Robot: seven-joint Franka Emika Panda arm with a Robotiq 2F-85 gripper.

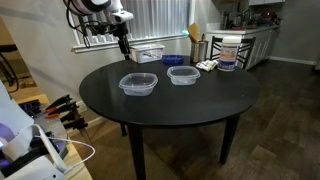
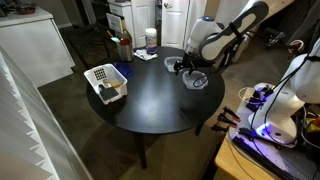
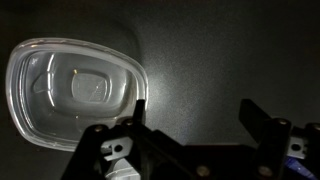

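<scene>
Two clear plastic containers stand on the dark round table, a nearer one (image 1: 138,85) and another (image 1: 183,75) to its right and farther back. From above, the wrist view shows a clear container (image 3: 75,95) at the left, with nothing visible inside. My gripper is open, its black fingers wide apart over bare tabletop. The left finger (image 3: 125,135) overlaps the view of the container's right edge; whether they touch cannot be told. In exterior view 1 the gripper (image 1: 124,51) hangs at the table's far left side.
A white basket (image 2: 105,86), a blue bowl (image 2: 123,69), a steel canister of utensils and a white tub (image 2: 151,41) stand along one side of the table. The table's broad middle (image 2: 155,105) is clear.
</scene>
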